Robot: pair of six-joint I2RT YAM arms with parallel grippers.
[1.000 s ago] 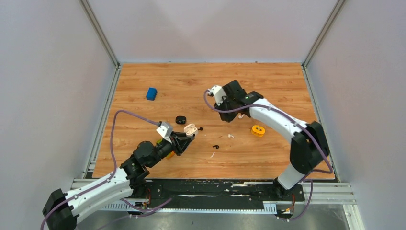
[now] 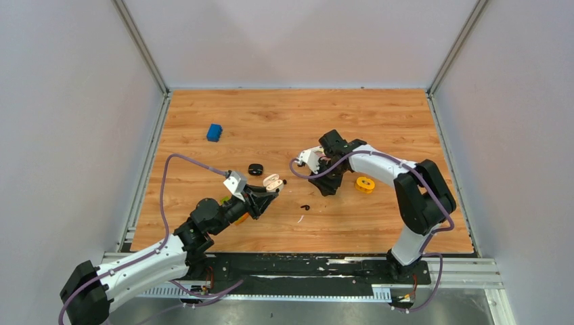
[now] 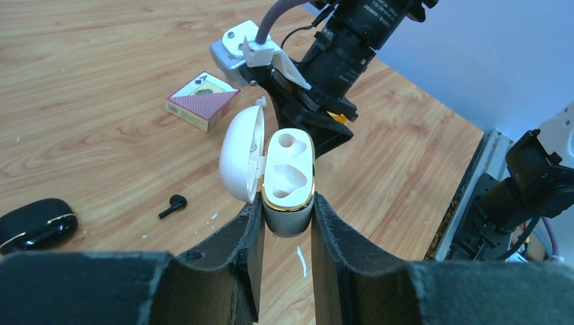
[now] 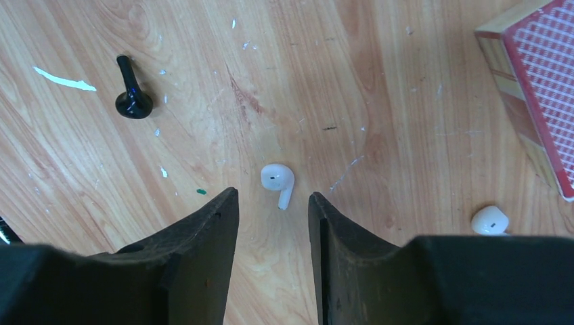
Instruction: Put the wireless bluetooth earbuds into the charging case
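The white charging case (image 3: pixel 288 177), its lid swung up and both earbud slots empty, is clamped upright between the fingers of my left gripper. In the top view the left gripper (image 2: pixel 271 195) holds it above the table's middle. One white earbud (image 4: pixel 279 181) lies on the wood, just beyond the fingertips of my right gripper, which is open with nothing between its fingers. A second white earbud (image 4: pixel 490 221) rests farther right, near the card box. From above, the right gripper (image 2: pixel 325 191) hides the white earbuds.
A black earbud (image 4: pixel 134 101) lies left of the white ones; another black earbud (image 3: pixel 174 204) and a black case (image 3: pixel 39 225) are near the left gripper. A card box (image 4: pixel 541 88), a yellow roll (image 2: pixel 365 184) and a blue block (image 2: pixel 214 133) also stand on the table. The table's far side is clear.
My right gripper has come forward toward the table's front and now covers the white earbud that showed earlier. The left gripper, with the case, has shifted only slightly to the right.
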